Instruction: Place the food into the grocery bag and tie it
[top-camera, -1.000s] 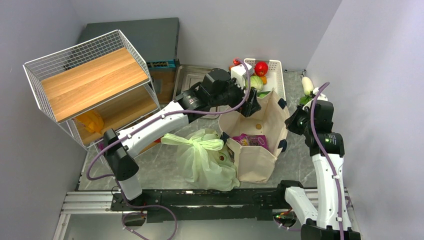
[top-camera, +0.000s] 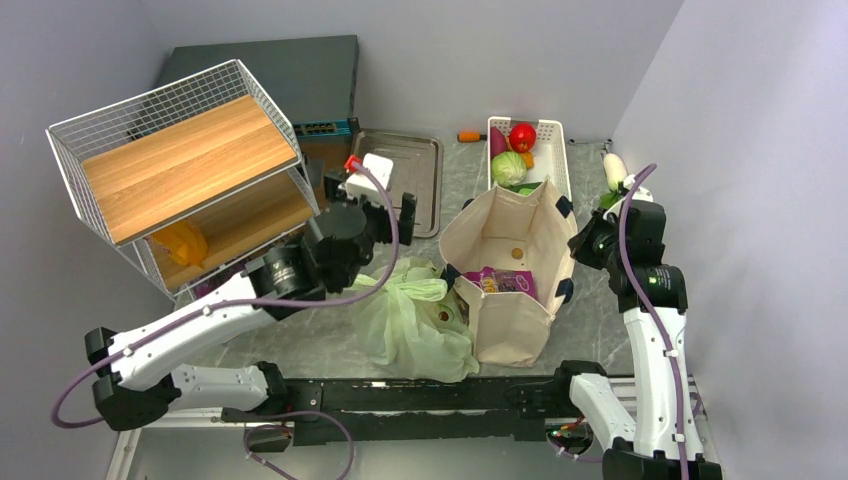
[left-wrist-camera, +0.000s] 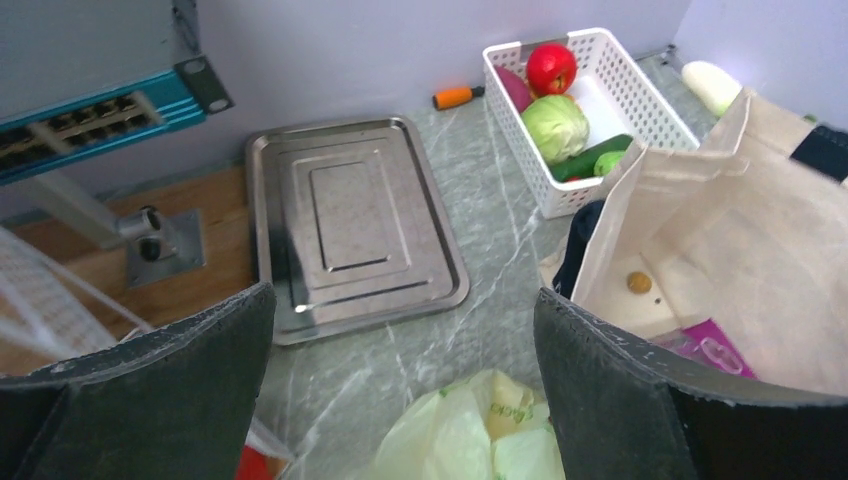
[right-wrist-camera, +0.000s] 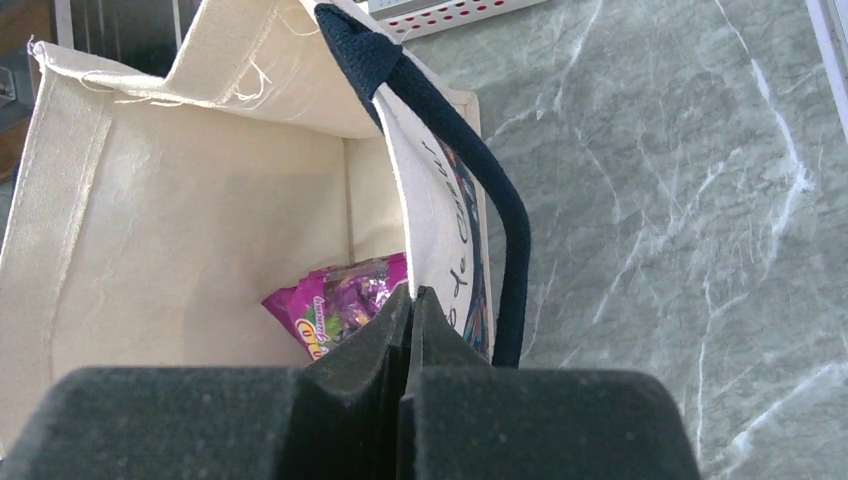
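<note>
The beige canvas bag (top-camera: 515, 330) stands open on the counter, with a purple snack packet (top-camera: 505, 281) and a small round brown item (left-wrist-camera: 639, 283) inside. Against its left side sits a pale green plastic bag (top-camera: 415, 330), gathered and knotted at the top. At the canvas bag's right rim, my right gripper is shut, the thin cloth edge running in between its fingertips. My left gripper is wide open and empty, above the counter left of both bags, near the metal tray (top-camera: 428, 160).
Behind the canvas bag is a white basket (top-camera: 556, 150) with a tomato (top-camera: 522, 137), a cabbage (top-camera: 509, 168) and other vegetables. A white wire shelf (top-camera: 75, 180) holding a yellow item (top-camera: 180, 243) stands left. More produce (top-camera: 614, 168) lies beyond my right arm.
My left gripper has swung left, from over the canvas bag and basket to near the tray and shelf. The right arm and both bags have stayed in place.
</note>
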